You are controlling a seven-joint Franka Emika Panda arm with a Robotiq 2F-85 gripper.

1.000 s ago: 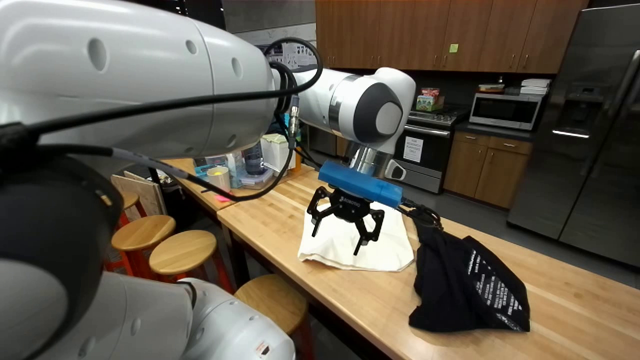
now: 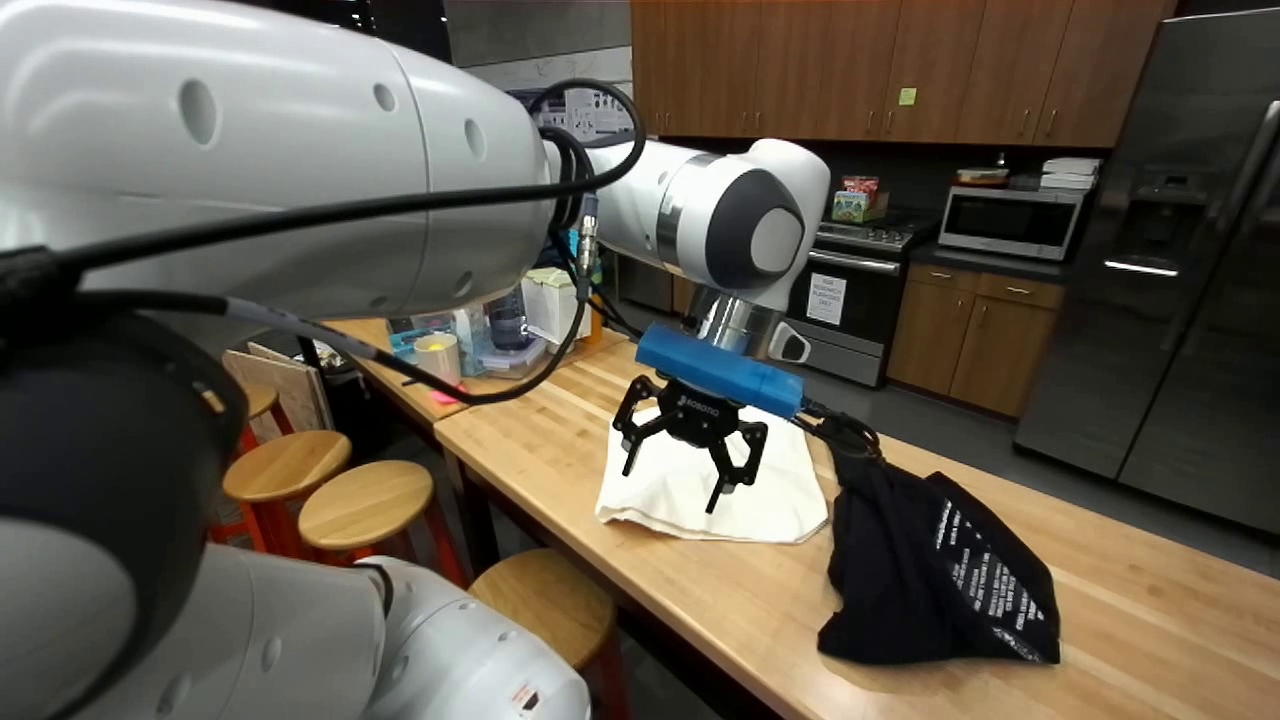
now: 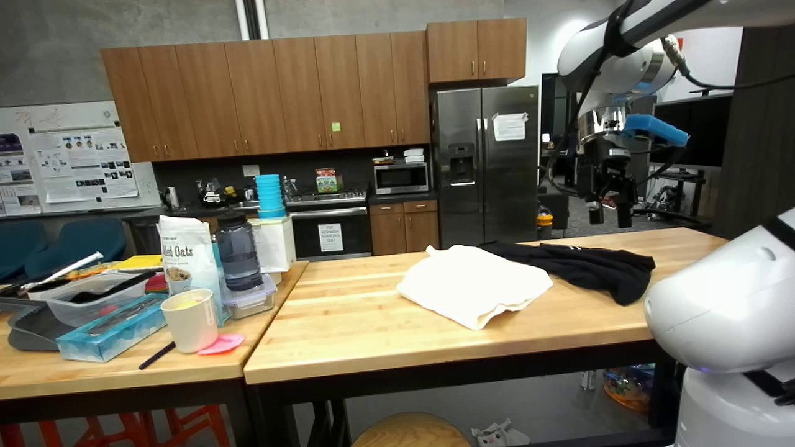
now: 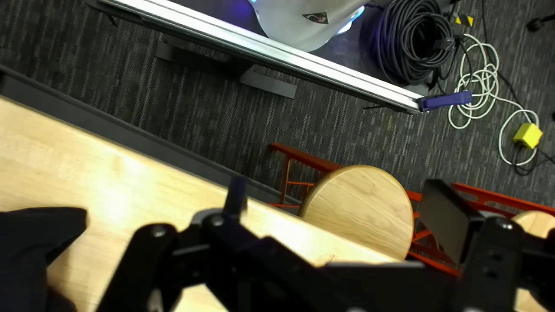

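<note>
My gripper [image 2: 669,482] hangs in the air, its fingers wide apart with nothing between them. In the second exterior view the gripper [image 3: 611,216] is at the right, above the level of the tabletop. A folded white cloth [image 3: 473,285] lies on the wooden table [image 3: 335,328]. Beside it is a black garment [image 2: 942,564] with white print, loosely bunched. The wrist view shows part of the black garment [image 4: 36,249] at the lower left, and the gripper's dark fingers [image 4: 445,221] over the table edge and a stool.
Round wooden stools [image 4: 364,208] stand along the table's near edge. A side table carries a mug [image 3: 189,319], an oats bag [image 3: 186,253] and several containers. The table's left part is bare. Cables [image 4: 416,41] lie on the floor.
The arm and gripper are almost exactly where they were, with only a very slight shift. The cloth and the garment have not moved.
</note>
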